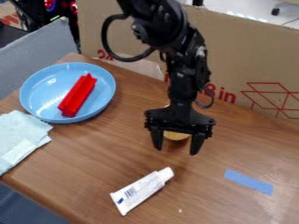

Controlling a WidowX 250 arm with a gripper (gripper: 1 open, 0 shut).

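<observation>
My black gripper point(177, 137) is open and low over the middle of the wooden table, its two fingers on either side of a round yellow object point(176, 135), which is mostly hidden behind the gripper. I cannot tell whether the fingers touch it. A blue plate point(47, 87) at the left holds a red elongated object point(77, 94). A white tube point(142, 191) lies at the front of the table.
A folded pale cloth point(17, 138) lies at the left edge. A strip of blue tape point(249, 183) is stuck on the right. A cardboard panel point(251, 66) stands along the back. The table between cloth and gripper is clear.
</observation>
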